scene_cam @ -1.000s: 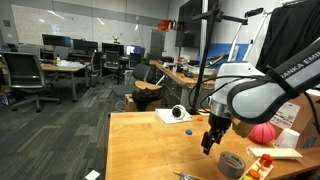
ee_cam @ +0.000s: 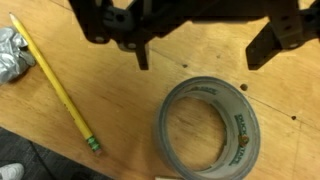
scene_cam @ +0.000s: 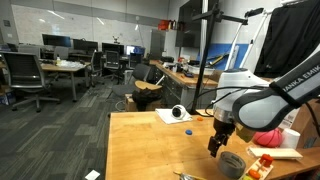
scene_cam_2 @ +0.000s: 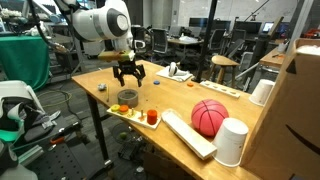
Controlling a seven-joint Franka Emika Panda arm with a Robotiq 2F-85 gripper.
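A grey roll of tape (ee_cam: 246,125) lies flat on the wooden table in the wrist view, below the fingers in the picture. My gripper stands open above the table, its two dark fingers wide apart with nothing between them. In the second exterior view the gripper (scene_cam_2: 131,78) hangs just above and behind the tape roll (scene_cam_2: 128,99), apart from it. From the first exterior view, the roll (scene_cam: 231,165) sits below the gripper (scene_cam: 229,139), near the table's edge.
A yellow pencil (ee_cam: 60,90) and a crumpled foil ball (ee_cam: 12,55) lie to the left in the wrist view. Beside the roll is a toy with coloured pegs (scene_cam_2: 136,115). A red ball (scene_cam_2: 208,117), white mug (scene_cam_2: 231,141) and long white box (scene_cam_2: 188,134) stand farther along. The table's middle (scene_cam: 150,150) is largely clear.
In the first exterior view, my gripper has shifted slightly right and down, closer to the tape roll. The tape roll and other table objects have stayed put.
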